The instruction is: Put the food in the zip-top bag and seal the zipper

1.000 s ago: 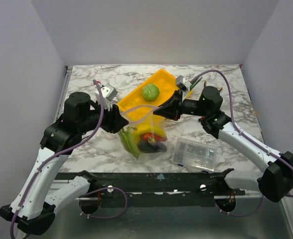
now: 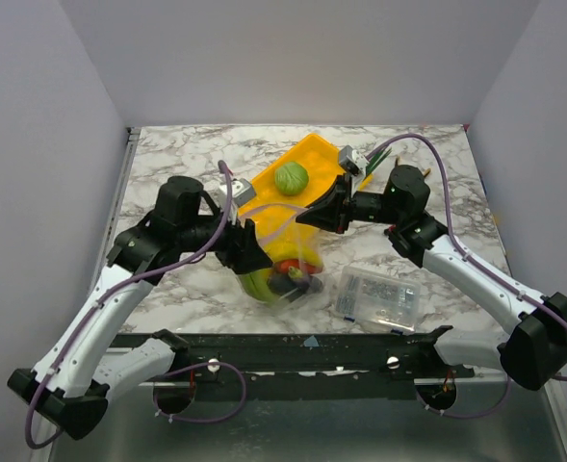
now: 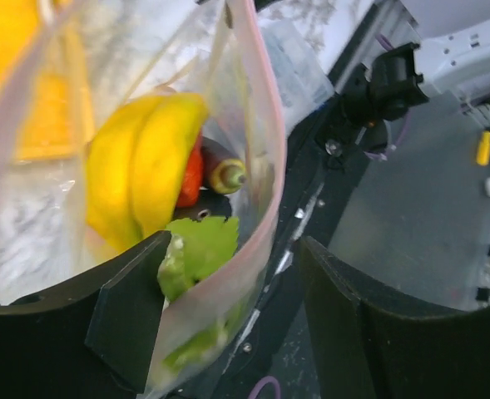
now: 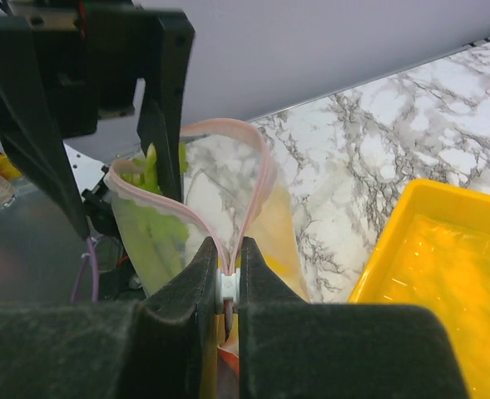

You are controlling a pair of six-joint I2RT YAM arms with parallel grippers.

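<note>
The clear zip top bag stands with its pink-edged mouth spread, holding bananas, something red, a dark eggplant and leafy green celery. My right gripper is shut on one end of the mouth. At the opposite end, my left gripper has its fingers apart, and the bag's rim runs through the gap. In the right wrist view one left finger reaches inside the mouth beside the celery; the other stays outside.
Behind the bag lies a yellow tray with a cabbage on it. A flat, clear plastic box of small hardware parts rests to the front right. Green stalks lie behind the right arm. The marble table's left back is clear.
My left gripper has moved right over the bag's left end. The celery's top sank deeper into the bag. The right arm stays put.
</note>
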